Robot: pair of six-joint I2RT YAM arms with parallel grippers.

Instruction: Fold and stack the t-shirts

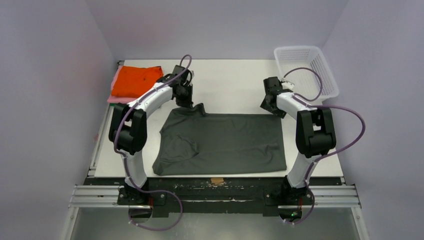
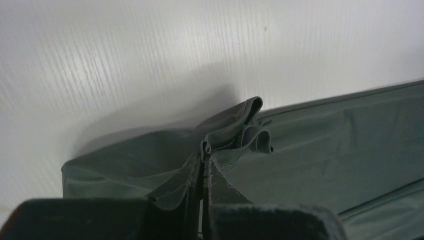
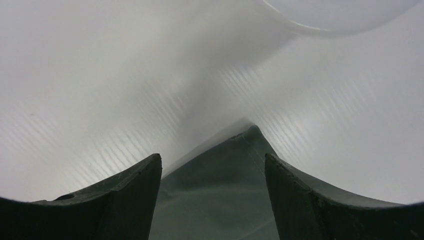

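A dark green T-shirt (image 1: 225,142) lies spread across the front middle of the table, its upper left part bunched with a raised fold. My left gripper is shut at that raised fold (image 2: 235,125); whether cloth is between its tips is hard to tell, though fabric stands right at them. My right gripper is open over the shirt's top right corner (image 3: 250,140), which lies flat between and beyond the fingertips. A stack of folded shirts, orange (image 1: 135,80) on pink and green, sits at the back left.
A white plastic basket (image 1: 330,87) stands at the back right, close beyond the right gripper. The back middle of the table (image 1: 230,85) is bare. Grey walls enclose the sides and back.
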